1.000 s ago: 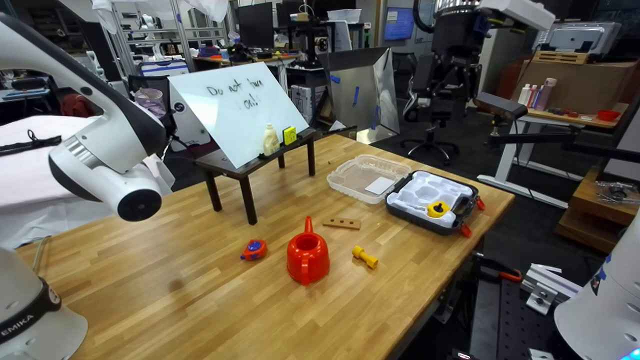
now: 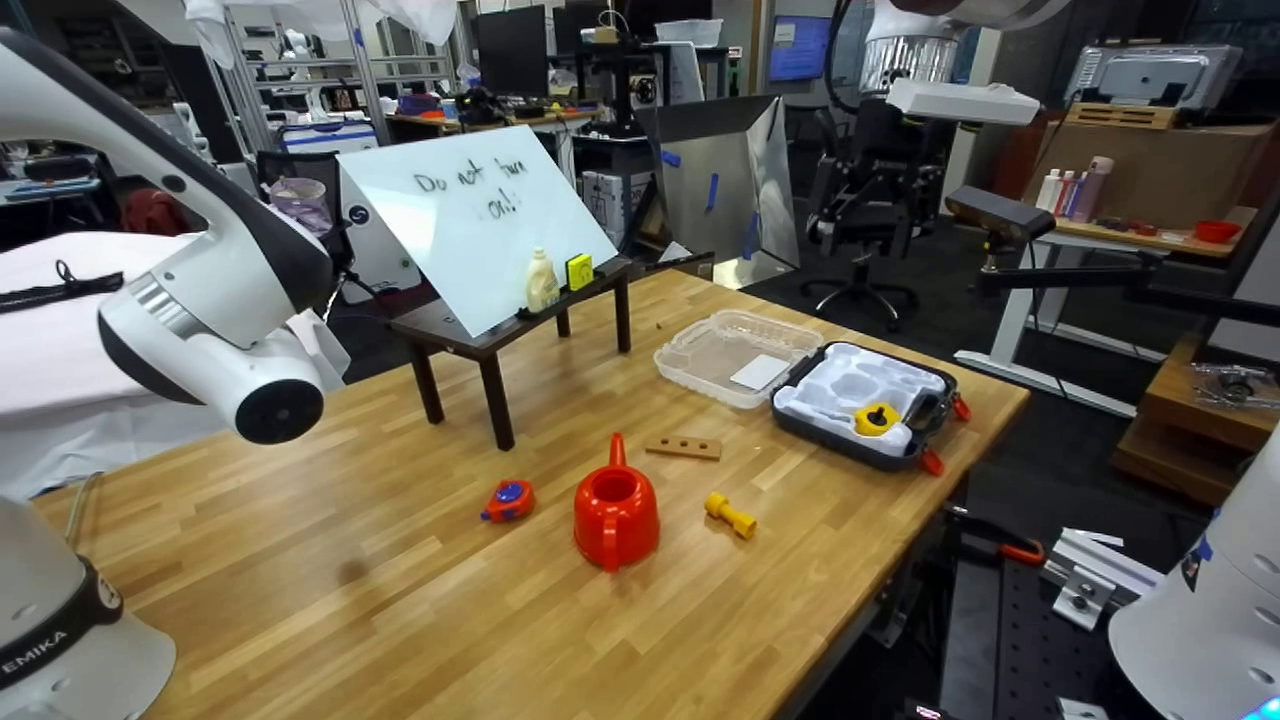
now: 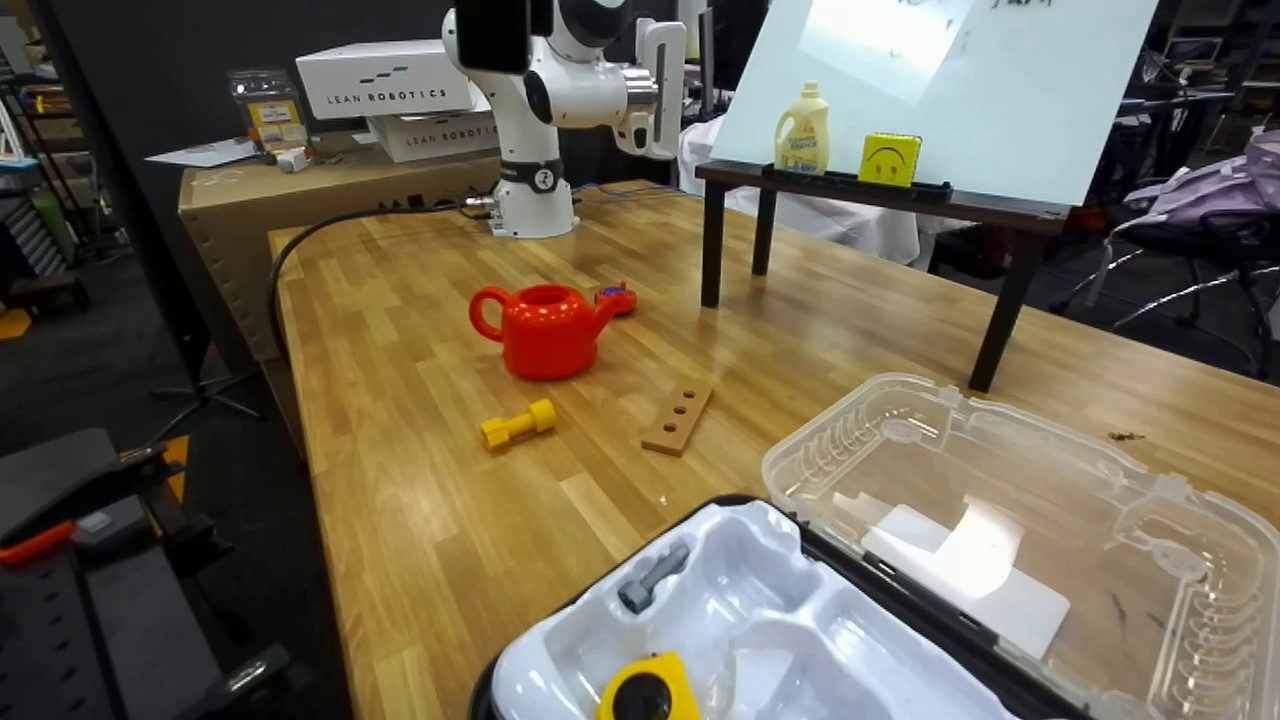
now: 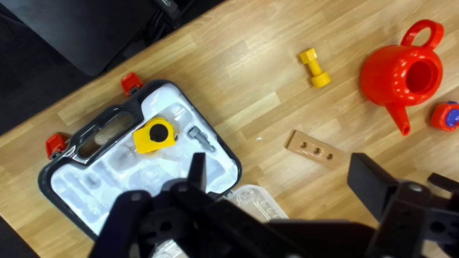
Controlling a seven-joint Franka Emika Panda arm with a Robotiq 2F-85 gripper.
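My gripper is open in the wrist view, its dark fingers wide apart with nothing held between them. Well below it on the table lie a brown bar (image 4: 316, 149) with three holes, a yellow bolt-like piece (image 4: 315, 67) and a red teapot (image 4: 387, 81). At the right edge sits a red and blue tape measure (image 4: 443, 116). To the left, an open black case (image 4: 43, 178) with a white moulded tray holds a yellow tape measure (image 4: 146, 137) and a grey bolt (image 4: 200, 137).
The case's clear lid (image 2: 720, 378) lies open behind it. A dark stand (image 2: 480, 342) carries a whiteboard (image 2: 444, 228), a cream bottle (image 2: 541, 282) and a yellow sponge (image 2: 578, 272). Another arm (image 2: 216, 312) stands at the left. The front of the table is bare.
The arm at the upper right has lowered and turned, with its white camera bar shifting left and down. Objects on the table have stayed put.
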